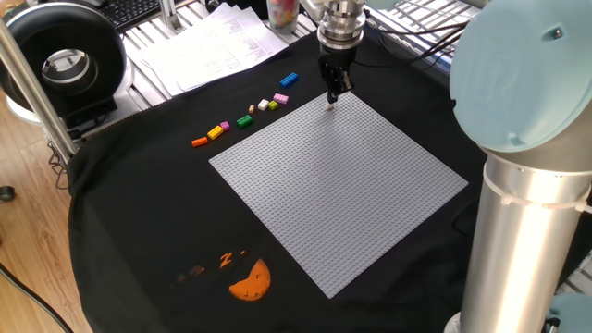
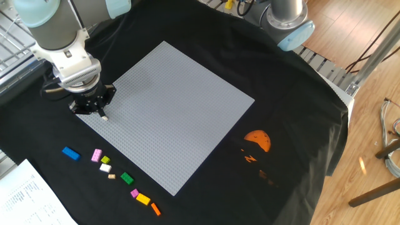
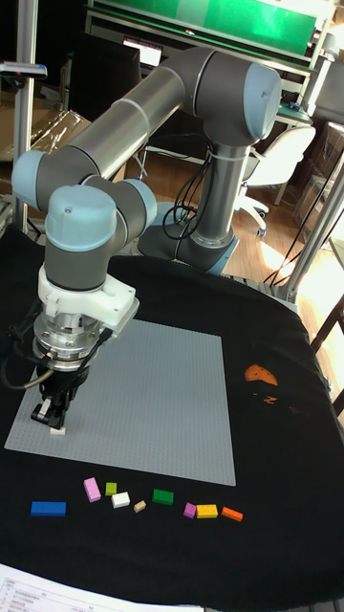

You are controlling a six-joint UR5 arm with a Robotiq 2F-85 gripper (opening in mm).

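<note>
At the far corner of the grey baseplate my gripper points down, its dark fingertips low over the studs. A small pale brick is right at those tips. The exterior view 2 also has this pale brick directly under the gripper. From the front, the brick appears at plate level below the fingers. Whether the fingers grip it or merely touch it is not clear, as their gap is too small and dark to make out. Otherwise the baseplate is bare.
Loose bricks lie on the black cloth along one plate edge, among them a blue brick, a pink brick, a green brick and an orange brick. Paper sheets lie beyond. The cloth around the orange print is clear.
</note>
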